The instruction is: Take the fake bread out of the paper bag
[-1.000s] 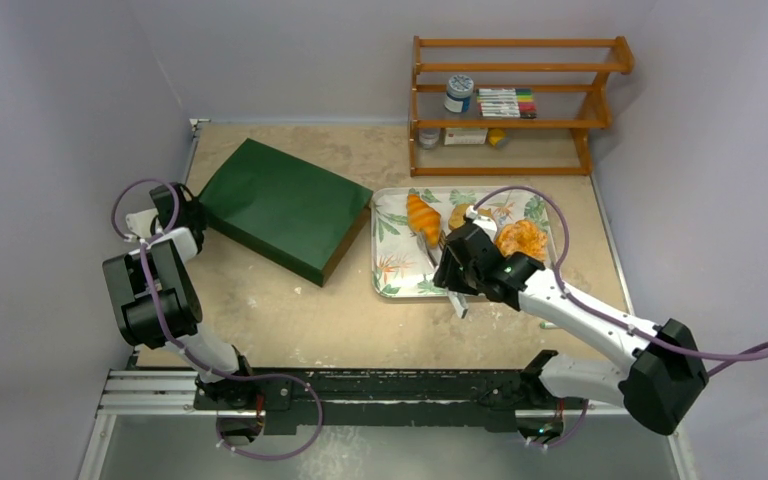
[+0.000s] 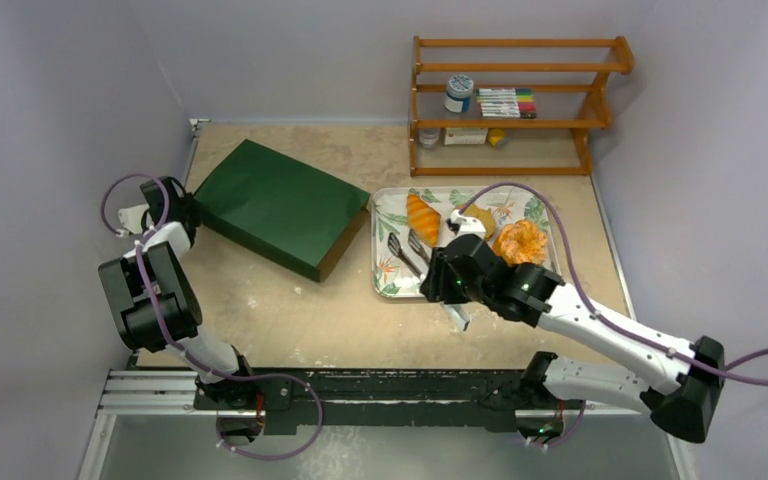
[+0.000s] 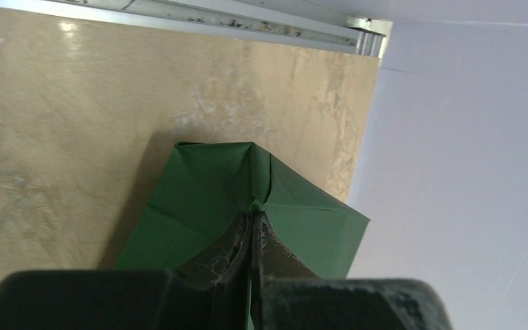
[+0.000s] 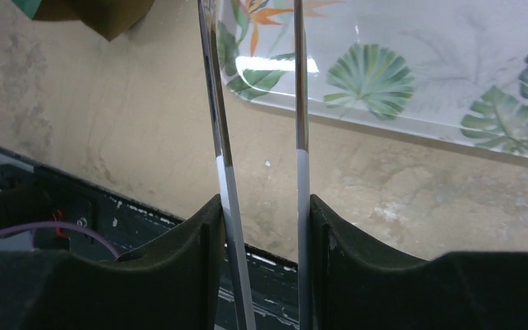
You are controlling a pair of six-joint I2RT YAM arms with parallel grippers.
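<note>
The green paper bag [image 2: 280,205] lies on its side across the table's left half, its brown opening facing the tray. At its closed end, my left gripper is shut on a creased fold of the bag. My right gripper stands open, its black fingers [image 4: 211,206] wide apart. Between them run the two arms of metal tongs [image 4: 304,137], spread apart, their heads over the tray in the top view. Whether any bread is inside the bag cannot be seen.
The patterned tray [image 2: 392,205] holds a croissant [image 2: 422,217], a round bread [image 2: 480,220] partly behind my arm, and an orange bread [image 2: 522,241]. A wooden rack [image 2: 515,124] stands behind it. Bare table [image 2: 290,325] lies in front of the bag.
The right gripper and tongs have moved left over the tray. The left gripper has shifted slightly left, and the bag a little with it.
</note>
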